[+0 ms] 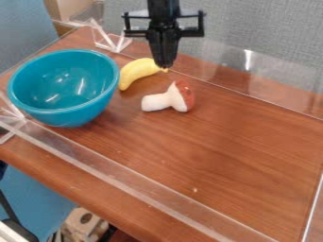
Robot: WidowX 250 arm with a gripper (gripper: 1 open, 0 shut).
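Note:
My black gripper (164, 59) hangs at the top centre, shut, with nothing seen between its fingers, above and just behind a yellow banana (134, 74). A toy mushroom (169, 99) with a white stem and red cap lies on its side on the wooden table, right of the banana. A teal bowl (63, 109) stands on the left, beside the banana.
The wooden table (221, 165) is clear on the right and in front. Clear strips run along its edges. A clear plastic frame (111, 38) stands at the back left, with a grey padded wall behind.

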